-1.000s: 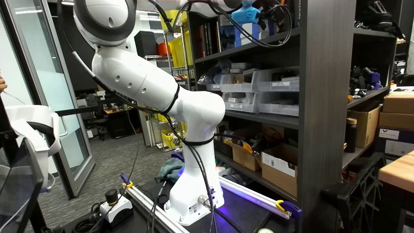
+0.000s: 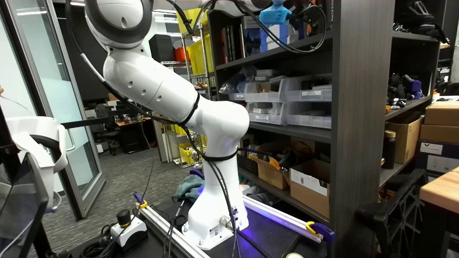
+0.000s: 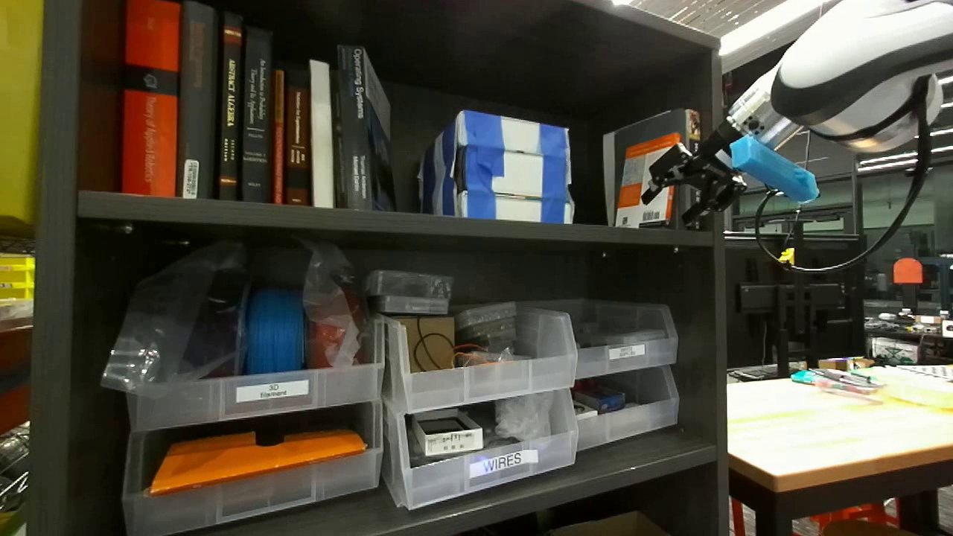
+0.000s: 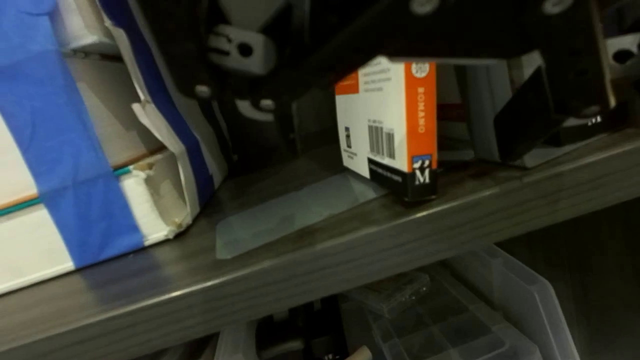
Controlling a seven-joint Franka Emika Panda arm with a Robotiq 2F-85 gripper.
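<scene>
My gripper point(image 3: 674, 205) is open at the right end of the upper shelf, in front of an orange and white book point(image 3: 645, 179). In the wrist view this book point(image 4: 388, 135) stands upright near the shelf's front edge, its orange spine facing out. One dark finger point(image 4: 264, 129) shows to its left and another finger point(image 4: 528, 117) to its right, with visible space between each and the book. The gripper's body hides the book's top in the wrist view. Whether the fingers reach past the spine in depth, I cannot tell.
Boxes banded in blue and white point(image 3: 511, 170) stand left of the book, with a flat grey plate lying on the shelf between. Several books point(image 3: 259, 116) line the shelf's left end. Clear bins point(image 3: 482, 384) fill the shelf below. The shelf's right side panel point(image 3: 717, 161) is close to the gripper.
The upper arm and gripper have shifted slightly to the right in exterior view 1. A person's hand at the left edge has mostly gone out of view.
</scene>
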